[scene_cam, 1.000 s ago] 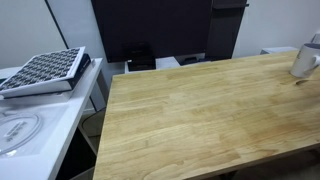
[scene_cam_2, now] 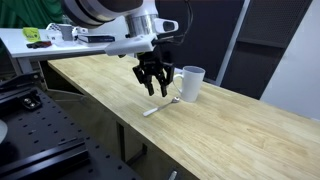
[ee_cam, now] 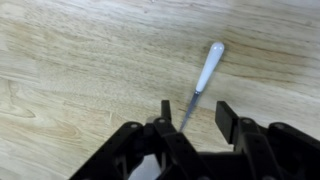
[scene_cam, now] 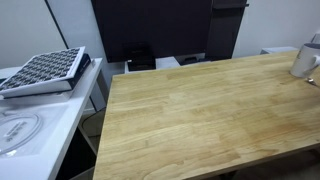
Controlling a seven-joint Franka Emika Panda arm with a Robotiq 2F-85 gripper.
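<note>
A utensil with a white handle (ee_cam: 208, 69) and thin metal shaft lies on the wooden table, its far end hidden behind the gripper in the wrist view. My gripper is open, with the shaft showing in the gap between its dark fingertips. In exterior view 2 the gripper (scene_cam_2: 157, 87) hangs over the table just above the utensil (scene_cam_2: 152, 110), apparently not touching it. Close behind stands a white mug (scene_cam_2: 190, 83), upright; exterior view 1 catches the mug (scene_cam: 304, 64) at its right edge.
Most of the wooden table (scene_cam: 190, 115) is bare. A white side table on the left carries a patterned box (scene_cam: 45, 70). Another slim utensil (scene_cam_2: 172, 175) shows low down, below the table's front edge.
At the right edge of exterior view 1, a small dark shape below the mug has shifted slightly right. The mug and table look unchanged.
</note>
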